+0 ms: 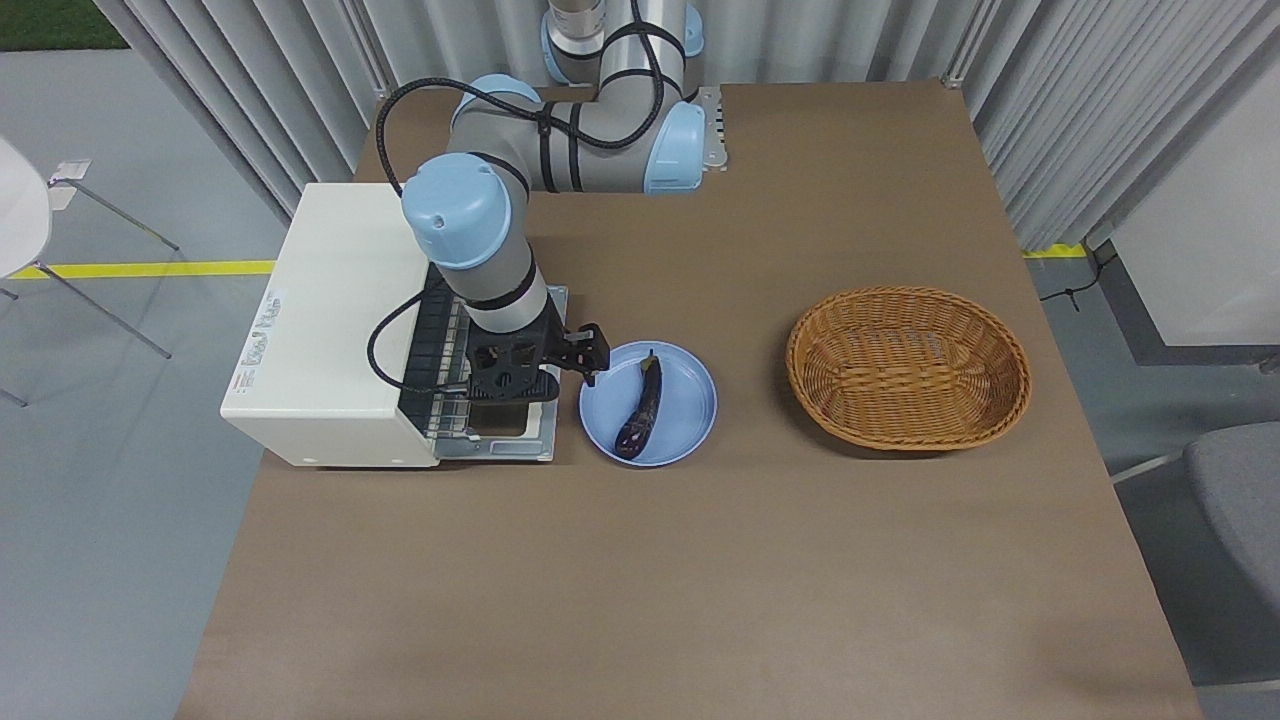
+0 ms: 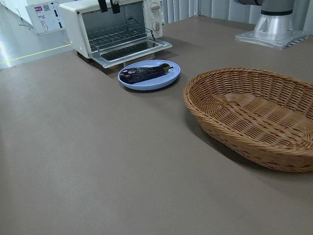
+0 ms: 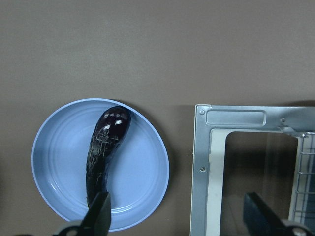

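A dark eggplant point(image 1: 638, 410) lies on a blue plate point(image 1: 686, 396) right of a white toaster oven point(image 1: 318, 324), whose door point(image 2: 132, 57) is down, with the wire rack inside. My gripper is above the oven door and the plate's edge, its two fingers far apart, open, with nothing between them but the view of table, plate edge and door below.
A wicker basket point(image 1: 907, 366) sits to the right of the plate. The front of the brown table point(image 1: 672, 588) is clear. The arm's base stands at the back.
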